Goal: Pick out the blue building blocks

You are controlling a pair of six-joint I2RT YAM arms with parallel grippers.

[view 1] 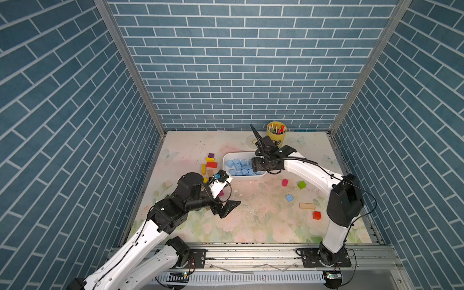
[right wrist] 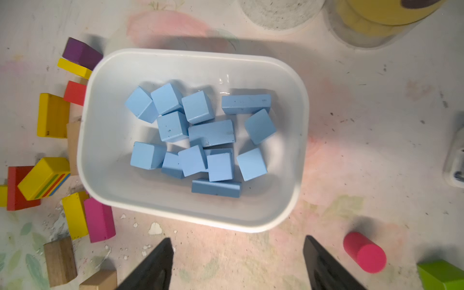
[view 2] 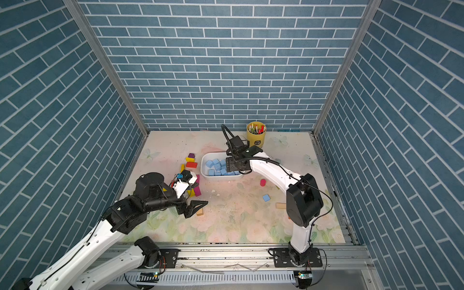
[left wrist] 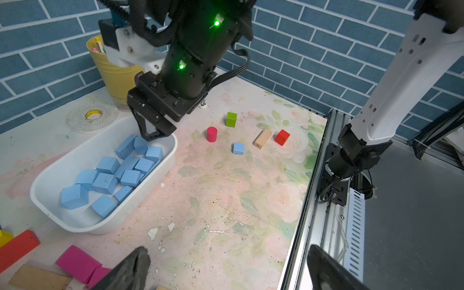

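Note:
Several light blue blocks point(right wrist: 210, 133) lie in the white tray point(right wrist: 293, 193), as the right wrist view shows from above. One more blue block point(left wrist: 238, 148) rests on the table to the right of the tray, seen also in the top left view point(view 1: 289, 197). Over the tray's right end hovers my right gripper, its fingers apart and nothing between them. My left gripper stands open and empty above the front left of the table.
Yellow, red, magenta and wooden blocks crowd the tray's left side. To the right lie a crimson cylinder point(right wrist: 365, 252), a green cube point(left wrist: 231, 119), a wooden block point(left wrist: 262, 138) and a red cube point(left wrist: 282, 137). Behind stands a yellow bucket point(view 1: 276, 134). The front middle is clear.

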